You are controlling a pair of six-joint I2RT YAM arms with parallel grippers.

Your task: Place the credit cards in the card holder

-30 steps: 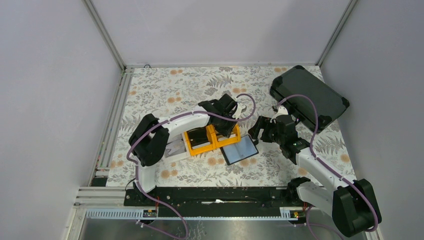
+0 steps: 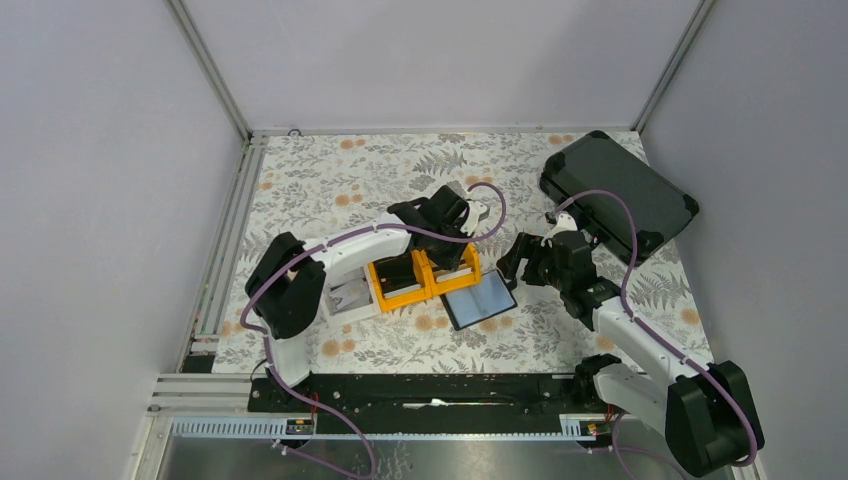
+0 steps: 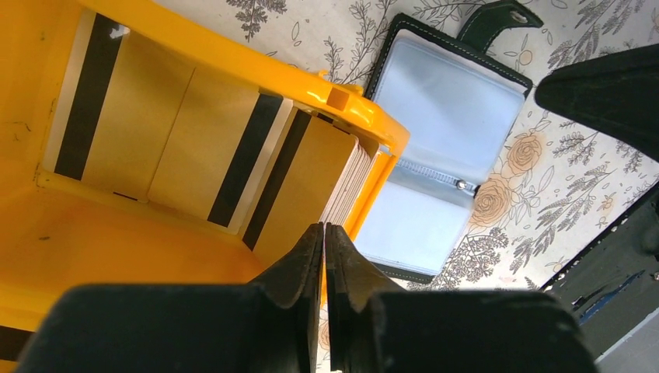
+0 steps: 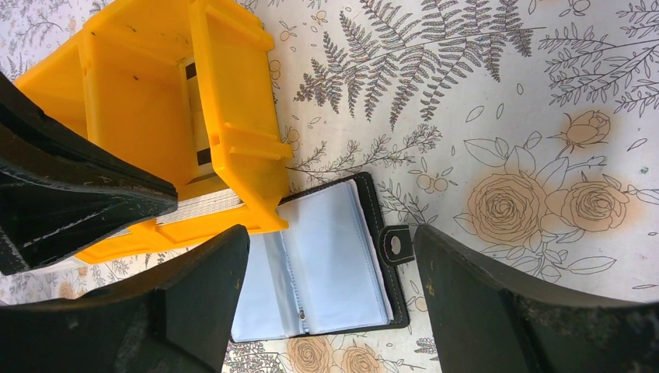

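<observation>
A stack of credit cards [image 3: 350, 183] stands on edge at the end of the yellow bin [image 3: 369, 116], its thin edges showing. Above the stack in the left wrist view, my left gripper has its fingertips almost together, only a narrow slit between them; whether a card is pinched there cannot be made out. The card holder [image 3: 458, 116] lies unfolded beside the bin, clear sleeves up, the zip across its middle and its strap loose. Right of the holder in the top view, my right gripper hovers with fingers spread wide and empty.
More bins [image 2: 350, 294] adjoin on the left, one of them white. A dark case [image 2: 618, 190] rests at the back right. Patterned tabletop [image 2: 430, 350] is clear in front and behind.
Over the last second the left arm has shifted slightly to the left above the yellow bin. The right arm, bins and card holder look unmoved.
</observation>
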